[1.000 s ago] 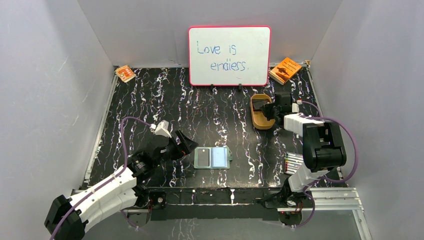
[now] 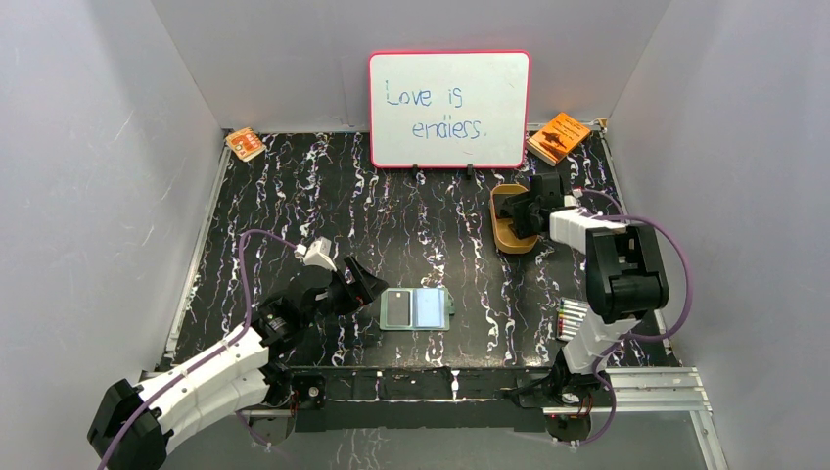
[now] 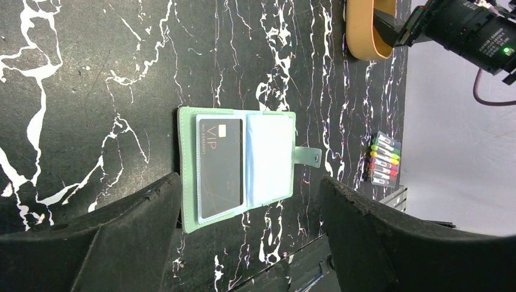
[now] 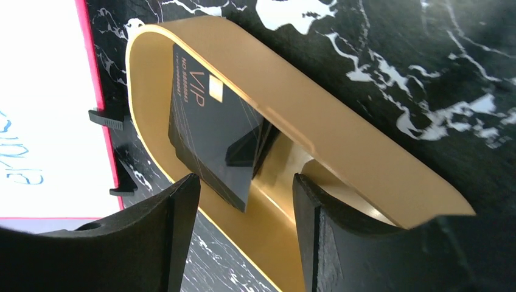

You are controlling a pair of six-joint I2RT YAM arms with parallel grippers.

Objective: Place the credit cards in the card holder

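An open green card holder lies at the front middle, a black VIP card in its left side and a light blue sleeve on its right. My left gripper hovers beside it, open and empty. At the right, a tan oval tray holds more black VIP cards, leaning against its inner wall. My right gripper is open over this tray, its fingertips just beside the cards, nothing clearly held between them.
A pack of markers lies at the front right. A whiteboard stands at the back, with books at the back right and back left. The left half of the table is mostly clear, apart from a book at the back left.
My right gripper has shifted slightly left and toward the back, further over the tray. The left arm and card holder look unchanged.
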